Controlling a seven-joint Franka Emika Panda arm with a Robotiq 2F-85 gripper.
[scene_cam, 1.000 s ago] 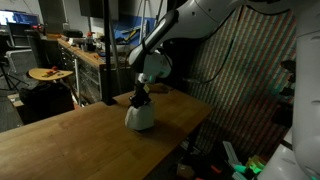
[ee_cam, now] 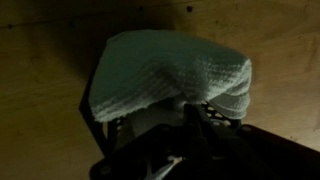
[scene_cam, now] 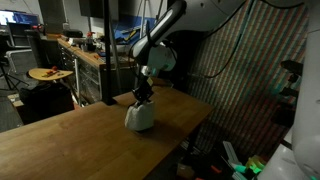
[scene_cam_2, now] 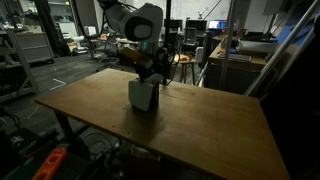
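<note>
A pale cloth hangs bunched over a dark container on the wooden table. In the wrist view the cloth spreads above and to both sides of my fingers, with the dark mesh-like edge of the container showing under it. My gripper points down at the top of the cloth and is shut on it. From the other side, the cloth covers the container's near face, and the gripper is at its upper edge. The fingertips are dark and partly hidden.
The wooden table is bare to the left of the cloth, and the tabletop is clear on the other side too. A dark post rises behind the table. Cabinets and chairs stand farther back.
My gripper has shifted slightly up and to the right in exterior view 1. The cloth's top has changed shape a little, while the container stays in about the same place.
</note>
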